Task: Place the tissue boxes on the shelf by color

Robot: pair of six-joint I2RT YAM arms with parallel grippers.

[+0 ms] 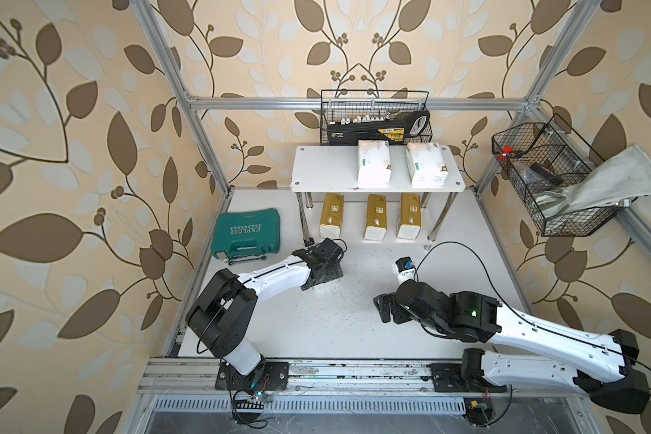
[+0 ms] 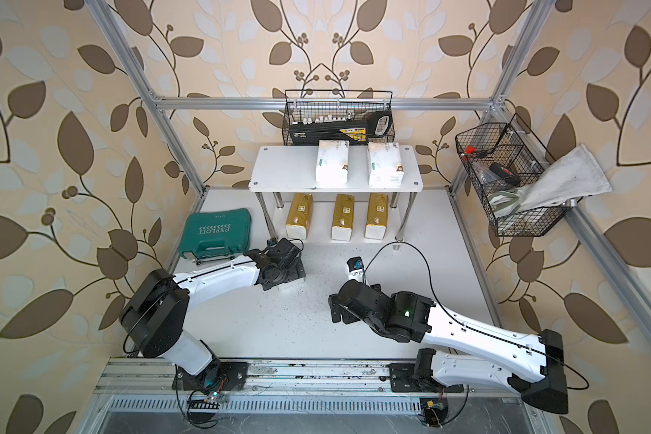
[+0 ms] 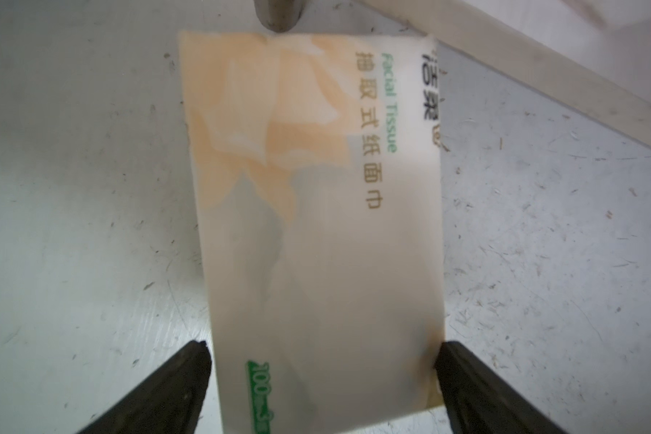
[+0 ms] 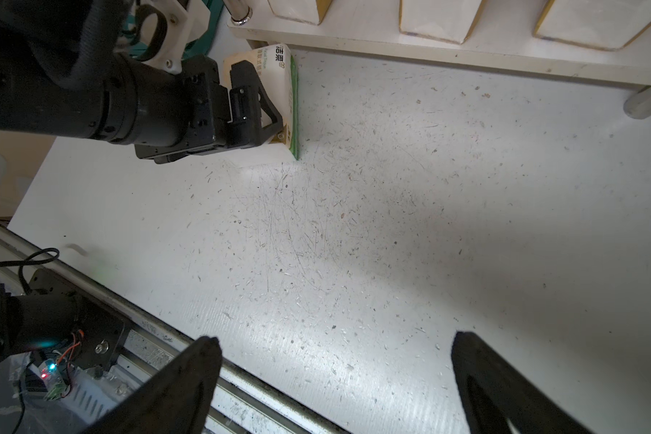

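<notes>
In the left wrist view a white tissue box [image 3: 325, 238] with a pale orange flower print lies on the table. My left gripper is open, its fingers spread at either side of the box's near end. From above, the left arm's hand mostly hides this box. Two white boxes, one in the middle [image 1: 374, 163] and one at the right [image 1: 426, 165], stand on the top shelf [image 1: 325, 167]. Three gold boxes, left [image 1: 332, 213], middle [image 1: 376, 215] and right [image 1: 409, 214], sit on the lower level. My right gripper is open and empty over bare table.
The top shelf's left part is bare. A green case [image 1: 246, 233] lies at the table's left. A wire basket [image 1: 374, 119] hangs behind the shelf, another [image 1: 557, 177] on the right wall. Metal shelf legs stand near the left gripper. The middle of the table is clear.
</notes>
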